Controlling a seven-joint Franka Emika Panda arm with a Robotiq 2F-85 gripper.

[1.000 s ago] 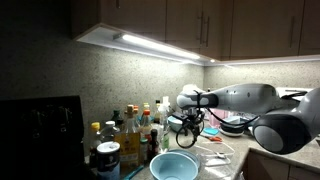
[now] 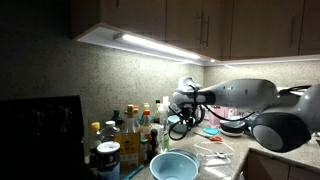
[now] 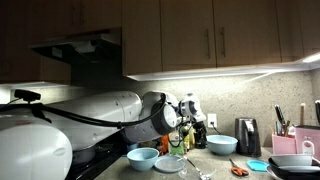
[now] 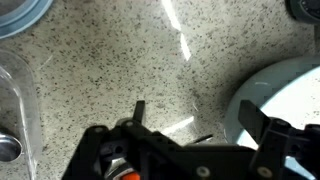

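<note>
My gripper stands open over the speckled counter, nothing between its fingers. To its right in the wrist view is a pale blue bowl (image 4: 262,92), partly covered by one finger. Another blue rim, probably the second bowl (image 4: 22,14), shows at the top left corner. In exterior view 2 one blue bowl (image 3: 143,159) sits on the near left of the counter and the other blue bowl (image 3: 221,145) farther right. The arm's end and gripper (image 3: 184,128) hang between them, above counter level. The fingertips are too small to make out there.
Several bottles (image 2: 130,135) crowd the wall side. A clear container (image 4: 30,100) lies left of the gripper. Red-handled scissors (image 3: 238,168) and a blue lid (image 3: 257,165) lie on the right, near a dark kettle (image 3: 246,132). Bare counter (image 4: 120,70) is directly below.
Over the last second the arm's end has risen a little and shifted slightly left in exterior view 1. The bowls and bottles look unmoved.
</note>
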